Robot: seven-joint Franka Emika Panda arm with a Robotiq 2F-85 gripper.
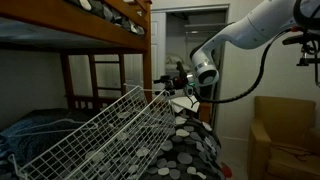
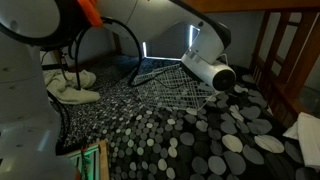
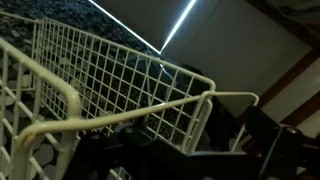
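A white wire basket (image 1: 105,140) stands on the dotted bedding, with its long side facing exterior view 1. In the wrist view, its mesh wall (image 3: 110,75) and thick rim (image 3: 120,115) cross in front of the camera. My gripper (image 1: 172,82) is at the basket's far right corner. Its dark fingers (image 3: 268,140) are spread apart in the wrist view, with basket wire close by. Whether the wire touches a finger, I cannot tell. In exterior view 2 the basket (image 2: 175,88) lies partly behind my arm, and the fingertips are hard to make out.
Dark bedding with grey dots (image 2: 160,140) spreads under and around the basket. A wooden bunk frame (image 1: 75,38) rises above and behind on the left. A brown armchair (image 1: 285,140) stands at right. A white object (image 2: 306,133) sits at the right edge of exterior view 2.
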